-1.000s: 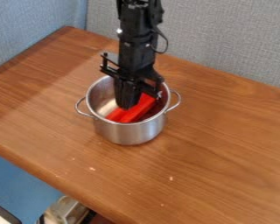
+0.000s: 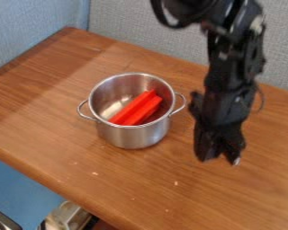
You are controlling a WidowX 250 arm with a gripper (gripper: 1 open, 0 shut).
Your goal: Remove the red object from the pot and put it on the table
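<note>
A shiny metal pot (image 2: pixel 134 137) with two side handles stands on the table. Inside it lies a long red object (image 2: pixel 139 108), tilted across the pot and showing a dark lengthwise line. To the right of the pot, clear of its handle, my black gripper (image 2: pixel 219 153) hangs low over the table, blurred. Nothing red shows at its fingers. Whether they are apart or together cannot be made out.
Bare wooden table (image 2: pixel 134 189) lies in front of the pot and to its left. A grey wall (image 2: pixel 147 27) bounds the back. At the lower left, a metallic item (image 2: pixel 67 218) sits by the table edge.
From over the pot, my gripper has moved to the right and nearer the camera, and now hangs beside the pot. The pot and the red object inside look unmoved.
</note>
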